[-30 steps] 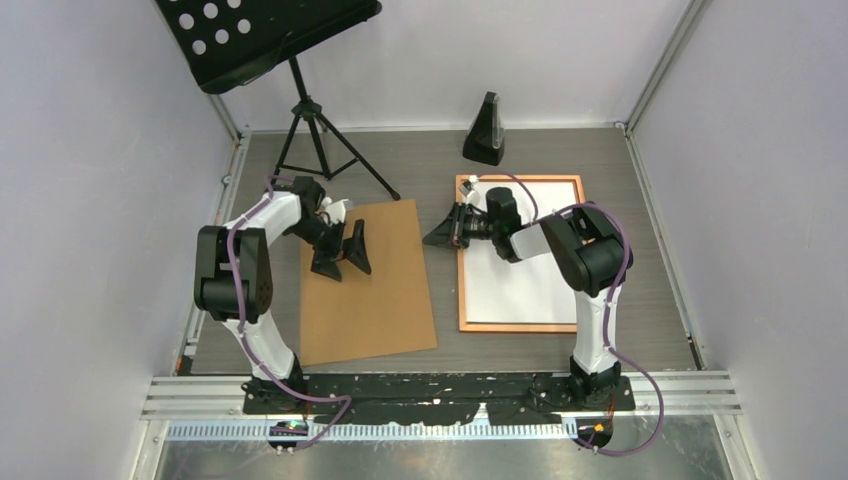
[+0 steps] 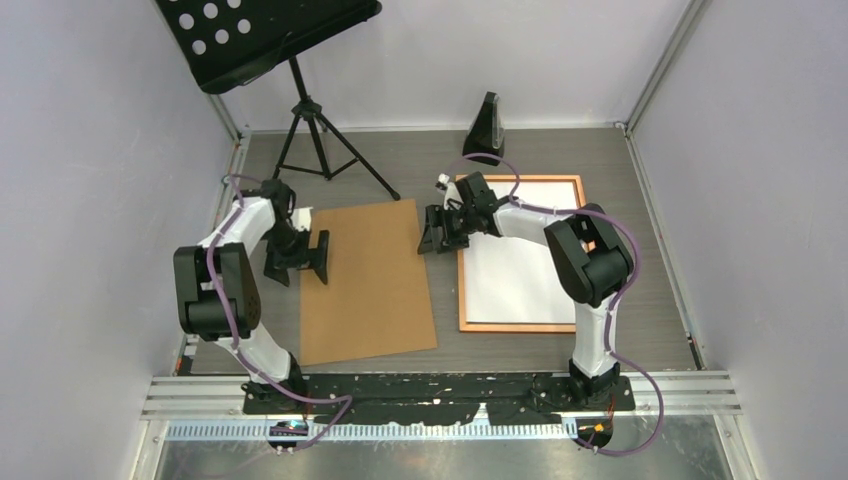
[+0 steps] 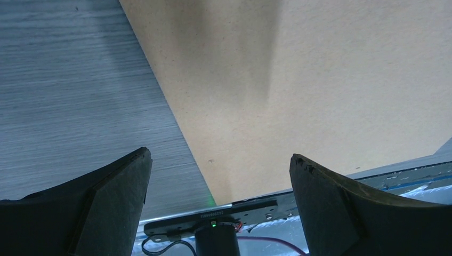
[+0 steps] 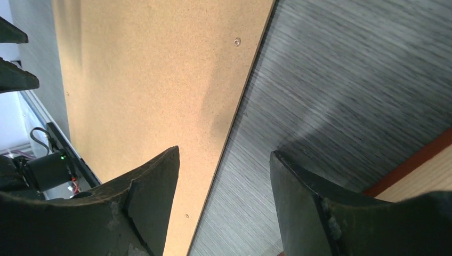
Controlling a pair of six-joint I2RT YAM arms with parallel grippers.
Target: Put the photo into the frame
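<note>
A flat brown board lies on the grey table, left of the light wooden frame. A plain white panel shows inside that frame; no picture side is visible. My left gripper is open over the board's left edge, with one finger on either side of that edge. At the board's right edge my right gripper is open too, one finger over the board and the other over bare table. Neither gripper has anything clamped; I cannot tell whether the fingertips touch the surface.
A black music stand rises at the back left, one leg close to the board's top edge. Behind the frame stands a small black object. A narrow strip of bare table separates board and frame.
My left gripper has moved left from over the board to its left edge. The right gripper has shifted slightly and turned, now at the board's right edge. Board and frame stay put.
</note>
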